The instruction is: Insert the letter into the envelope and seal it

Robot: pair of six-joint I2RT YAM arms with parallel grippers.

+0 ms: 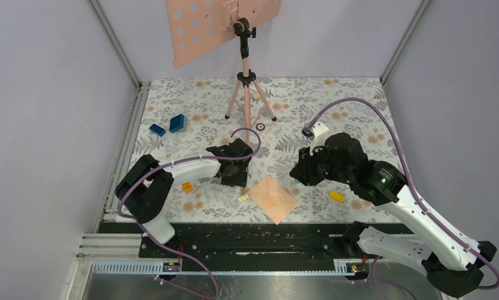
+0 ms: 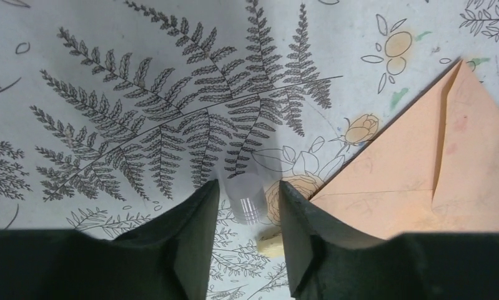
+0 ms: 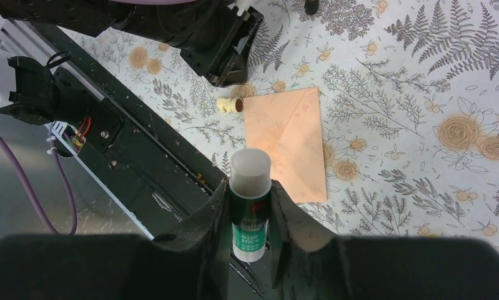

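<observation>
The peach envelope (image 1: 273,199) lies on the patterned mat, its flap visible in the left wrist view (image 2: 409,162). My right gripper is shut on a glue stick (image 3: 248,240), held above the mat right of the envelope. My left gripper is part open, low over the mat at the envelope's upper left. A whitish translucent cylindrical piece (image 2: 247,199) shows between its fingers; whether it is touched I cannot tell. A small cream object (image 1: 243,197) lies beside the envelope's corner. No separate letter is clearly visible.
A tripod (image 1: 247,106) with a peach board stands at the back. Blue boxes (image 1: 178,123) lie at the back left, an orange block (image 1: 187,186) at the left, a yellow piece (image 1: 336,196) at the right. The mat's back right is clear.
</observation>
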